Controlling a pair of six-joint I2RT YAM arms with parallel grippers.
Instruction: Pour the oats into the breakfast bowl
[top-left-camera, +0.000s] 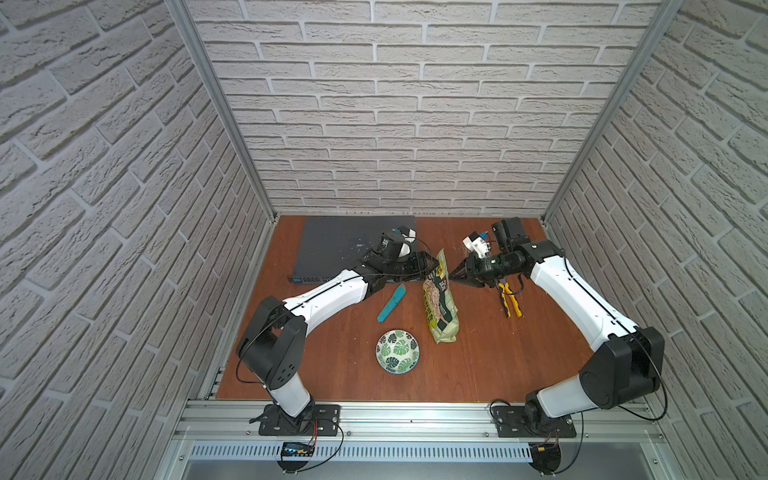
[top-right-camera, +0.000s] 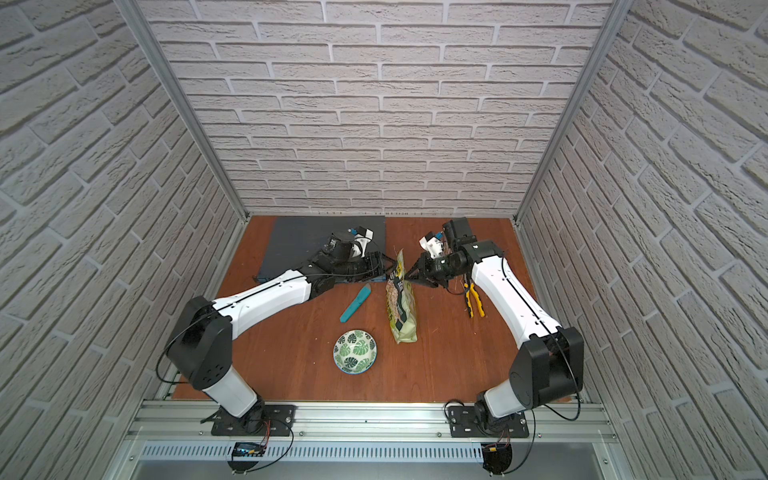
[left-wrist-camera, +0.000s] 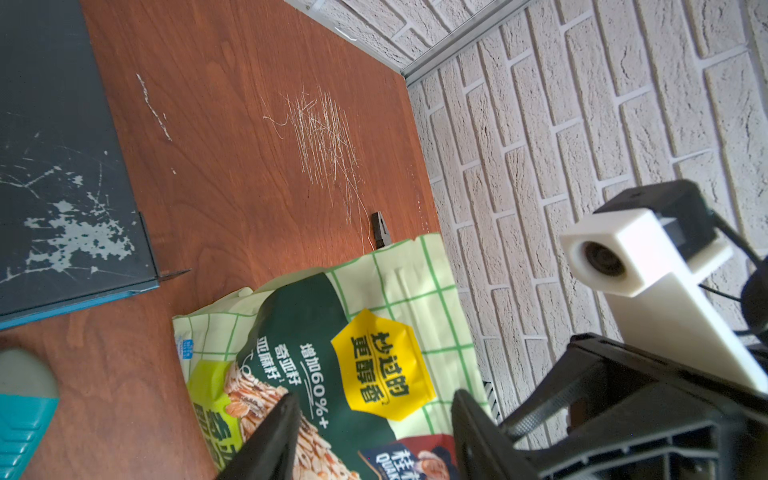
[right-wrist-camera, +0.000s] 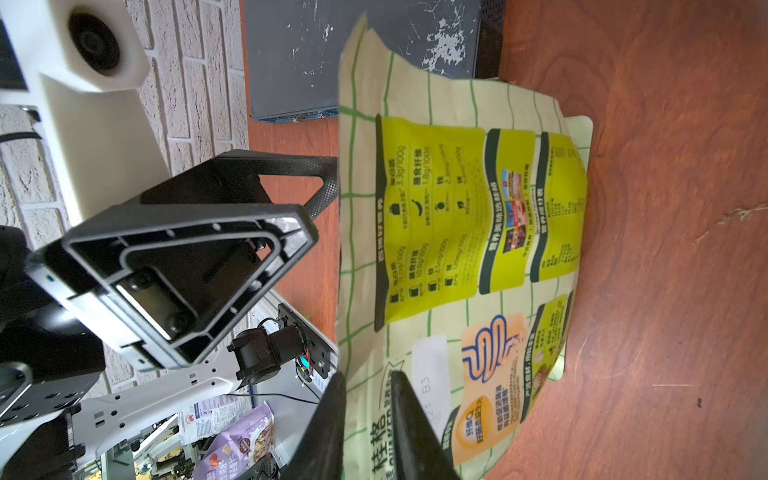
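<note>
A green-and-cream oats bag (top-left-camera: 440, 308) stands upright on the wooden table, its tall top edge between my two grippers. To its front left rests the breakfast bowl (top-left-camera: 397, 352), white with green leaves. My left gripper (top-left-camera: 430, 265) is at the bag's upper left; in the left wrist view its fingers (left-wrist-camera: 276, 440) stand well apart before the printed front (left-wrist-camera: 352, 368). From the right, my right gripper (top-left-camera: 457, 276) is by the bag's upper part. Its open fingers (right-wrist-camera: 316, 440) appear in front of the back panel in the right wrist view. Neither gripper visibly pinches the bag. The bowl's inside looks empty.
A teal object (top-left-camera: 391, 304) lies left of the bag, and a dark flat box (top-left-camera: 336, 244) occupies the back left. Yellow-handled pliers (top-left-camera: 510, 300) rest at the right, under the right arm. Table space right of the bowl, in front, is clear.
</note>
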